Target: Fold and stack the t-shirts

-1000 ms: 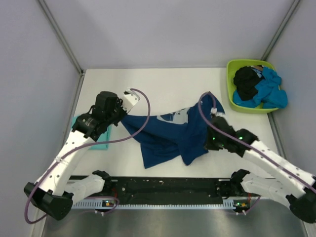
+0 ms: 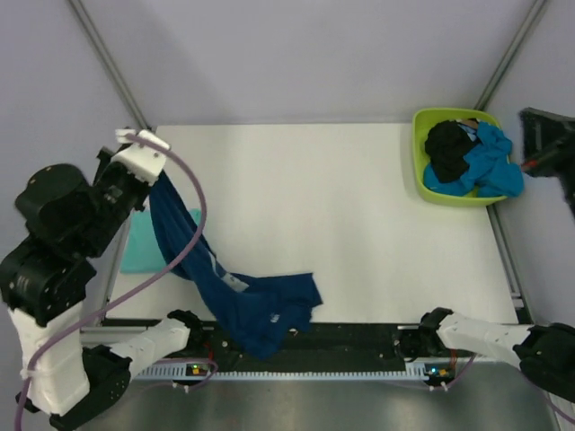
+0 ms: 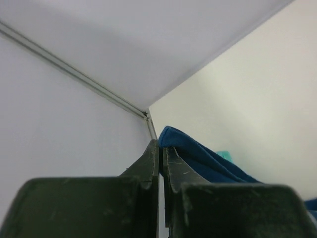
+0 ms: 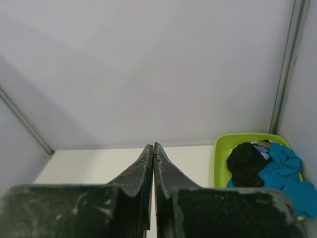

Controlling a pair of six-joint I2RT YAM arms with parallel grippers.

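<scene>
My left gripper is raised at the left, shut on a corner of a dark blue t-shirt (image 2: 234, 287), which hangs from it down over the table (image 2: 341, 215) to its front edge. A teal folded shirt (image 2: 142, 242) lies at the table's left, partly hidden behind my left arm and the hanging shirt. My right gripper is raised at the far right, shut, with nothing seen between its fingers.
A green basket (image 2: 422, 189) with black and blue clothes (image 2: 485, 166) stands at the back right of the table. The middle and right of the white table are clear.
Both arms have risen and moved outward. The blue shirt was stretched between both grippers a second ago; it now hangs from the left one alone.
</scene>
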